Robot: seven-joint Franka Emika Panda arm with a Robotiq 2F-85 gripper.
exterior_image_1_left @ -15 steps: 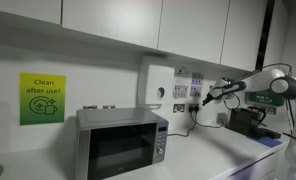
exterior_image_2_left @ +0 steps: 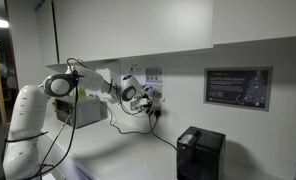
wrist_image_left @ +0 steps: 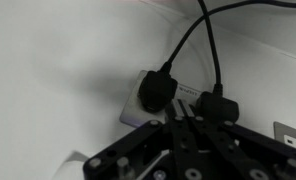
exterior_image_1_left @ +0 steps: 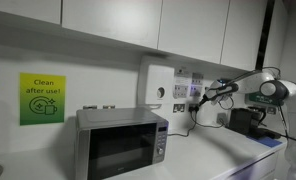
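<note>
A pale double wall socket [wrist_image_left: 140,112] fills the middle of the wrist view, with two black plugs in it. The left plug [wrist_image_left: 157,90] and the right plug [wrist_image_left: 218,106] each have a black cable running upward. My gripper is shut, its tips seen in front of the socket between the two plugs; nothing shows between them. Whether the tips touch the socket cannot be told. In the second exterior view the gripper [exterior_image_2_left: 149,103] is close to the wall, by the sockets above the counter.
A microwave [exterior_image_1_left: 120,142] stands on the counter [exterior_image_1_left: 210,151] along the wall. A black appliance [exterior_image_2_left: 199,153] is at the right in the second exterior view. Cupboards [exterior_image_1_left: 118,20] hang overhead. Loose cables [exterior_image_2_left: 130,131] droop along the wall. Much of the counter is clear.
My arm has shifted slightly, the gripper end moving a little left and down toward the wall sockets in the first exterior view. The microwave and counter look unchanged.
</note>
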